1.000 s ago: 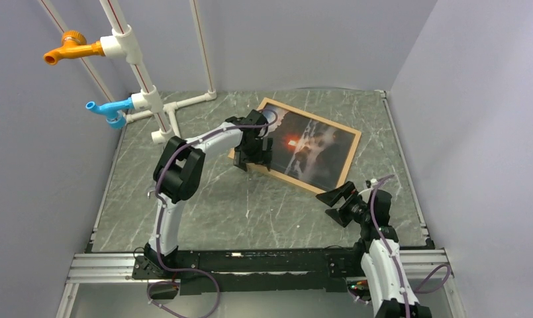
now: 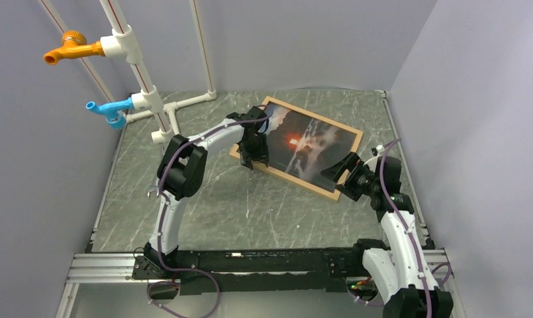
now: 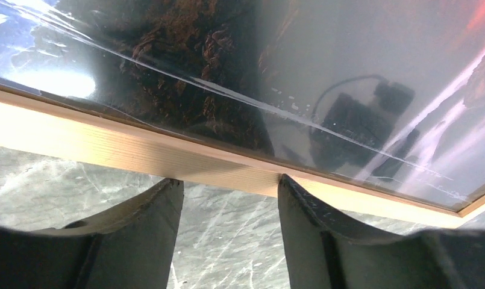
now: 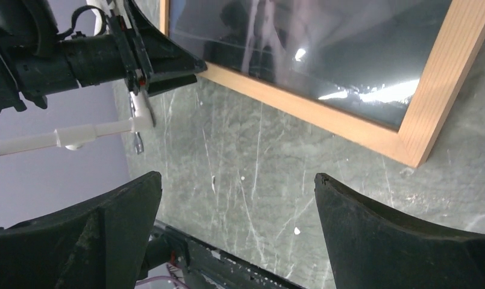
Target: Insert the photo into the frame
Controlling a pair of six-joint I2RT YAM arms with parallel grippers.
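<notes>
The wooden frame [image 2: 290, 178] lies flat and slanted on the grey table. Inside its border is the dark photo [image 2: 310, 142], with a red glow and pale streaks; a glossy, creased clear surface shows over it in the left wrist view. My left gripper is partly open at the frame's near long side, its fingertips set apart along the light wood edge [image 3: 228, 171], with nothing gripped between them. Near the frame's right near corner [image 4: 411, 147], my right gripper stands wide open, only bare table visible between its fingers.
White pipes with an orange tap [image 2: 71, 48] and a blue tap [image 2: 111, 111] rise at the back left. Grey walls enclose the table. The front of the table [image 2: 263, 218] is clear, and a black rail [image 2: 270, 260] runs along its edge.
My right gripper has moved away from the front edge and slightly right, to the frame's near right corner. The left gripper's fingers are narrower now.
</notes>
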